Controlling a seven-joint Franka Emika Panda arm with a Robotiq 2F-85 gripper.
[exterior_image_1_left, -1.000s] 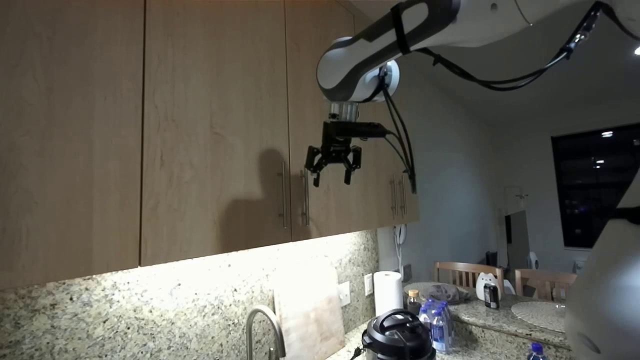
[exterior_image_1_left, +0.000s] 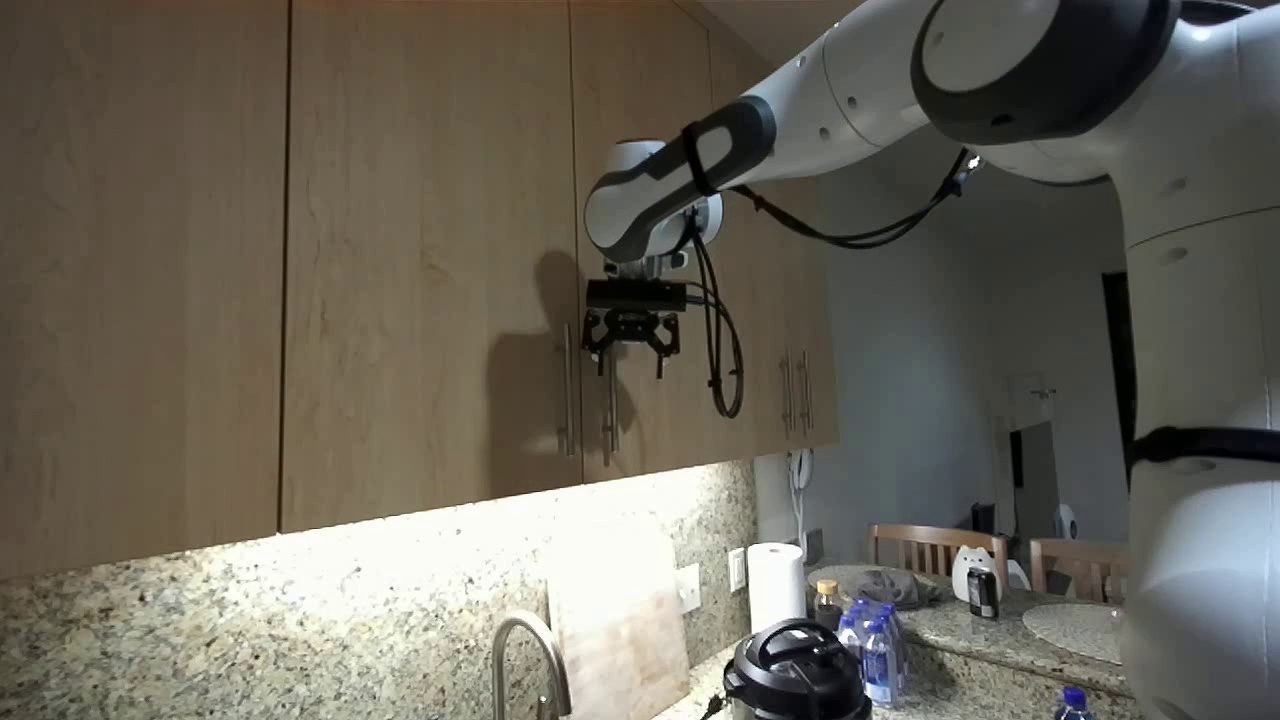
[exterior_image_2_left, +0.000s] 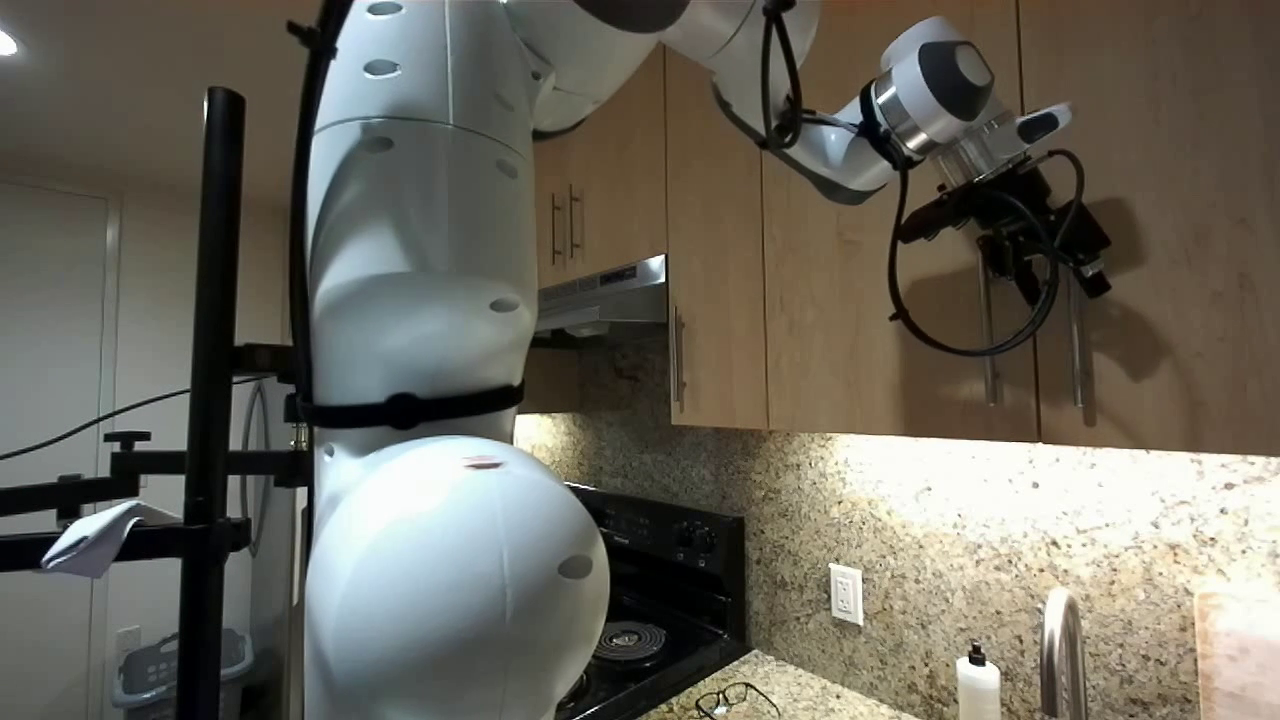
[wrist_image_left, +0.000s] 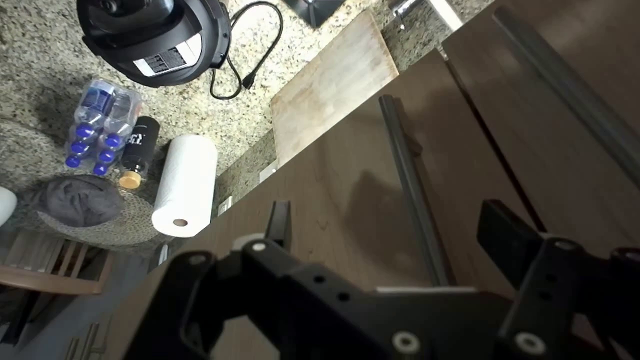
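Note:
My gripper (exterior_image_1_left: 631, 364) is open in front of the wooden upper cabinets, its fingers pointing down at the top of two upright bar handles. In the wrist view, the right-hand door's metal handle (wrist_image_left: 414, 195) runs through the space between my spread fingers, and neither finger visibly touches it. The neighbouring left-hand door's handle (wrist_image_left: 570, 90) lies outside the right finger. From the second exterior view, the gripper (exterior_image_2_left: 1062, 283) overlaps the upper part of the right handle (exterior_image_2_left: 1077, 360); the exact gap to the door cannot be judged. Both cabinet doors (exterior_image_1_left: 432, 264) are closed.
Below the cabinets are a faucet (exterior_image_1_left: 528, 636), a leaning cutting board (exterior_image_1_left: 618, 612), a black-lidded cooker (exterior_image_1_left: 798, 672), a paper towel roll (exterior_image_1_left: 777, 586) and several water bottles (exterior_image_1_left: 879, 660). A range hood (exterior_image_2_left: 606, 294) hangs farther left. Open room lies in front of the doors.
The arm has moved left and closer to the cabinet doors in the first exterior view. My gripper has turned somewhat and now overlaps the right handle's top; it was open before too.

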